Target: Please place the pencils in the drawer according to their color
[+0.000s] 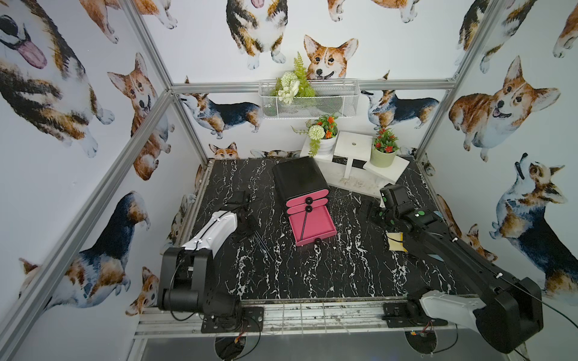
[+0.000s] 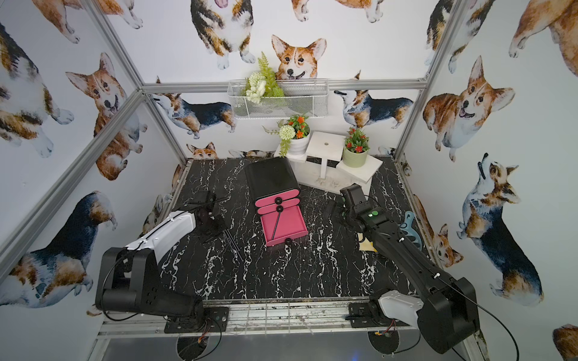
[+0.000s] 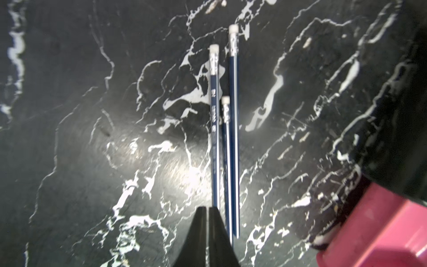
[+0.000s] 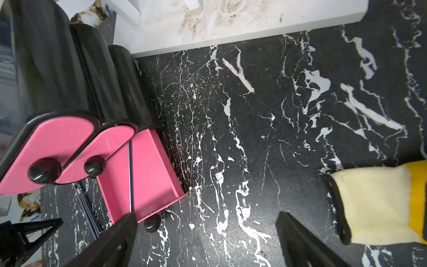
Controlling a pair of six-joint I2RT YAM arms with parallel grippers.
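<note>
Three dark blue pencils (image 3: 215, 133) with white erasers lie side by side on the black marbled table, below my left gripper, whose fingertips look close together; the gap is hard to judge. A black three-tier cabinet (image 1: 298, 177) stands mid-table, its bottom pink drawer (image 1: 319, 225) pulled out with one dark pencil (image 4: 130, 178) lying in it. My right gripper is open, nothing between its fingers, right of the drawer.
A yellow cloth (image 4: 369, 204) lies right of the drawer. A blue item (image 2: 409, 228) is at the right edge. White stands (image 2: 328, 171) with potted plants fill the back right.
</note>
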